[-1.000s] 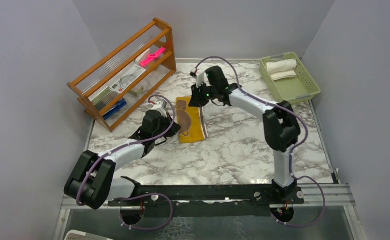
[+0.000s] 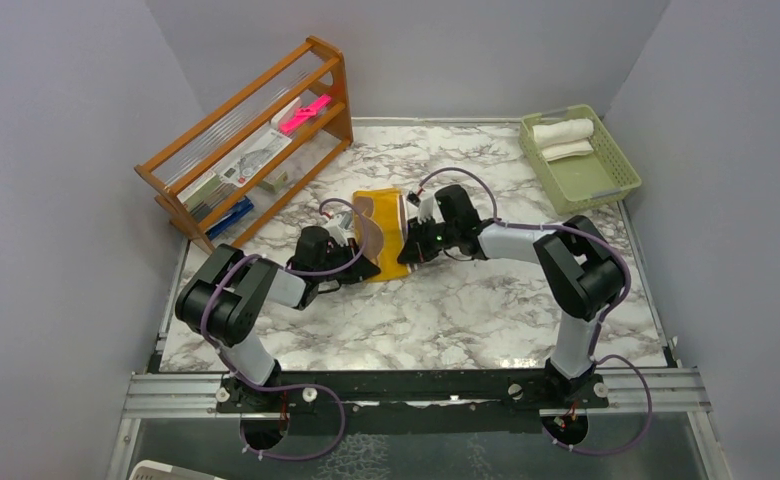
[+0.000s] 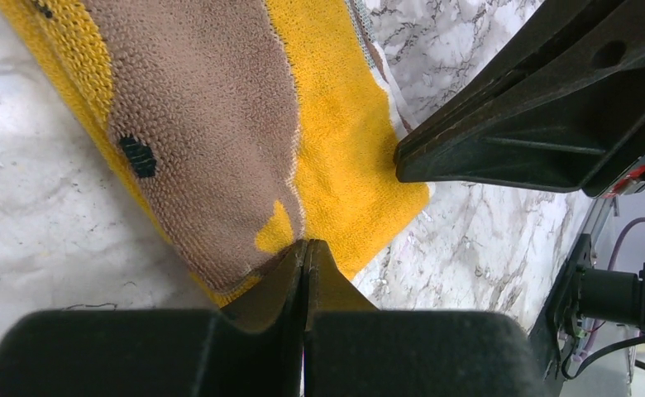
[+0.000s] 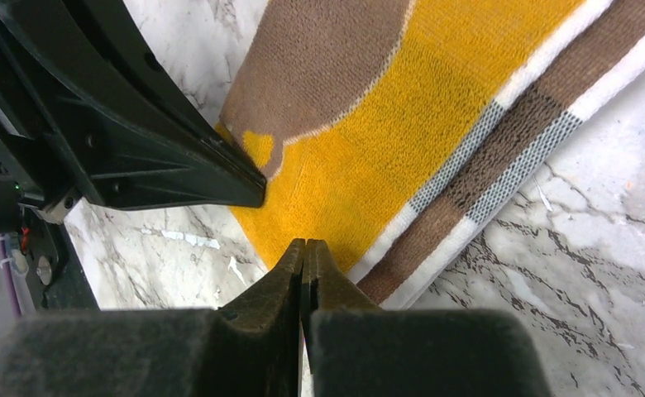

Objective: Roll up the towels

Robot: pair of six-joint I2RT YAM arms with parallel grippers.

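A yellow towel with brown patches (image 2: 390,222), folded into a narrow strip, lies on the marble table between my two arms. Toward its near left edge, my left gripper is shut with its fingertips against the towel, the cloth bunched slightly there. At the near right part, by the white and brown striped border (image 4: 468,190), my right gripper is shut too, its tips against or just over the yellow cloth. Whether cloth is pinched between either pair of fingers does not show clearly.
A green basket (image 2: 588,187) at the back right holds white rolled towels (image 2: 563,133). To the back left stands a wooden rack (image 2: 256,135) with boxes and a pink item (image 2: 305,114). The table's front and right areas are clear.
My right gripper has come down from the towel's far part to its near right part. The left gripper has shifted right onto the towel's near left part. The near edge has crept slightly away.
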